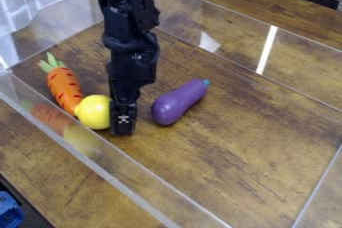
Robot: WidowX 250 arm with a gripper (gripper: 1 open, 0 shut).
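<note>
My black gripper [118, 114] is low in the left-middle of the wooden box floor, its fingertips right beside a yellow round object [92, 112], which they partly overlap in the view. Whether the fingers hold it is unclear. An orange toy carrot [63, 89] with green leaves lies just left of them. A purple eggplant [179, 102] lies to the right of the gripper.
A clear wall [110, 170] runs diagonally along the near left, with a blue object [7, 212] outside it. The floor to the right of the eggplant is clear.
</note>
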